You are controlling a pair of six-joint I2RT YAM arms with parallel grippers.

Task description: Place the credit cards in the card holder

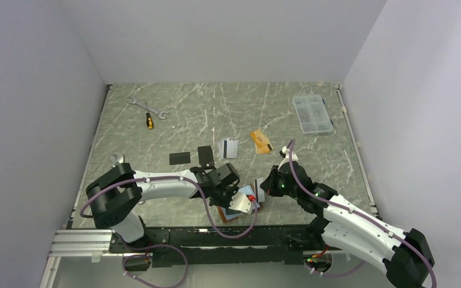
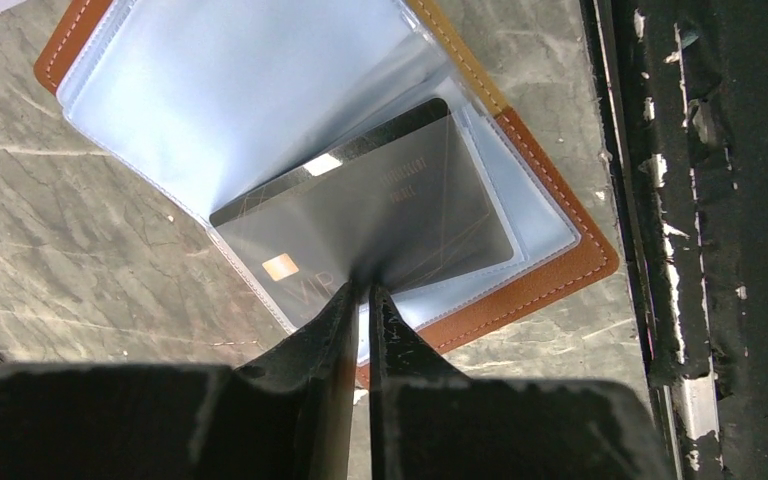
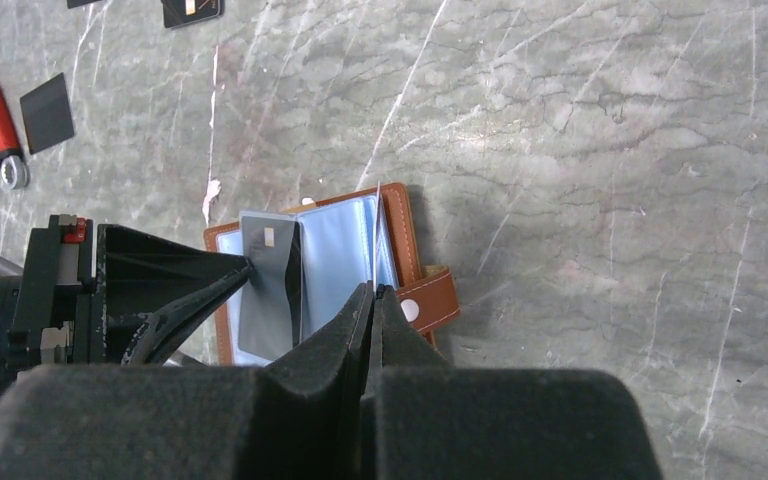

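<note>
In the left wrist view the open brown card holder (image 2: pixel 530 310) shows clear pale sleeves, with a dark grey card (image 2: pixel 390 200) lying in or on one. My left gripper is slightly open at that card's lower edge, with a narrow gap between its fingers. In the right wrist view my right gripper is shut on a thin white sheet (image 3: pixel 377 230) standing edge-on over the holder. Seen from the top, this sheet (image 1: pixel 260 189) has a dark stripe. Whether it is a card or a sleeve page I cannot tell.
Black cards (image 1: pixel 180 158), white cards (image 1: pixel 230 149) and orange cards (image 1: pixel 261 141) lie behind the holder. A clear box (image 1: pixel 313 114) stands at the back right, a wrench (image 1: pixel 150 109) at the back left. The table's front edge (image 2: pixel 625 220) is close to the holder.
</note>
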